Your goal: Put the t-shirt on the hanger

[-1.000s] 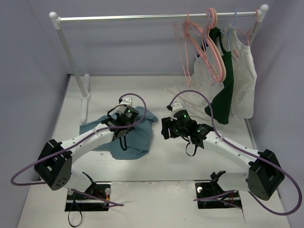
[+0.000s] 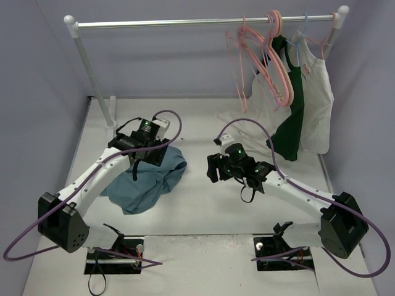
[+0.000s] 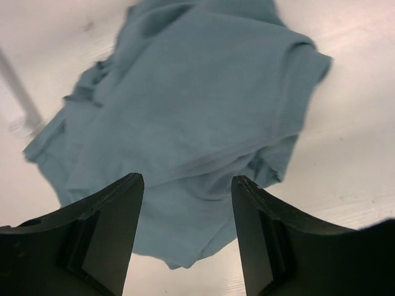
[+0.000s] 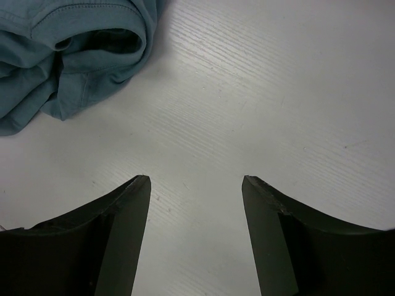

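Observation:
A blue-grey t-shirt [image 2: 145, 191] [image 3: 185, 105] [image 4: 92, 61] lies crumpled flat on the white floor at the left. My left gripper [image 2: 157, 148] is open above it, nothing between its fingers. My right gripper [image 2: 215, 166] stands open over bare floor right of the shirt, holding nothing. Several pink hangers [image 2: 281, 80] hang empty from the rail [image 2: 154, 23] at the back right.
White and green garments [image 2: 315, 98] hang at the rail's right end, a white one reaching toward the floor. The rail's left foot [image 2: 111, 114] stands behind the shirt. Bare floor lies in the centre.
My left arm has swung left and higher over the shirt. The shirt shifted left and lies differently from a second ago. The right arm is nearly still.

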